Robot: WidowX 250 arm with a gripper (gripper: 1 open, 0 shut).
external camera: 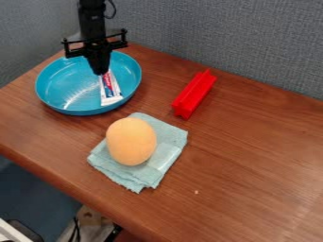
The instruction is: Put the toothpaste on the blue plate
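Note:
The toothpaste [111,90], a white tube with red and blue print, lies in the blue plate [63,93], right of its middle. Above the tube's far end is my black gripper [98,68], its fingers drawn together. They cover that far end from view, and whether they touch it is hard to make out.
Nearer the front, an orange rounded object [131,140] rests on a folded pale green cloth [161,156]. A red bar-shaped item [195,94] lies right of the plate. Grey panels [240,38] border the back; the table's right side is clear.

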